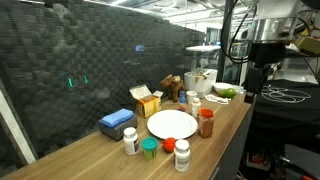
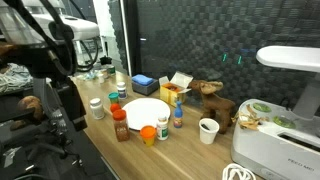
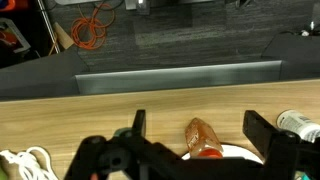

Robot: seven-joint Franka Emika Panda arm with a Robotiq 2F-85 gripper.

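Note:
In the wrist view my gripper is open, its dark fingers spread wide over the front of the wooden table, with nothing held between them. A reddish-brown jar [image 3: 203,138] appears below and between the fingers, apart from them. The same jar [image 1: 206,123] stands close to the white plate [image 1: 172,124], which looks empty. A red-orange item [image 1: 169,146] is near the plate's edge. White-bodied bottles [image 1: 182,155] and a green-lidded jar [image 1: 149,148] stand at the near side. The arm is raised at the right of the first exterior view.
Behind the plate are a blue-topped box [image 1: 117,118], an open yellow carton [image 1: 146,101], a brown toy animal [image 2: 213,101] and a blue bottle [image 2: 178,112]. A white cup [image 2: 208,130] and a white indoor planter [image 2: 275,137] occupy the other end. A white cable [image 3: 35,165] lies on the table.

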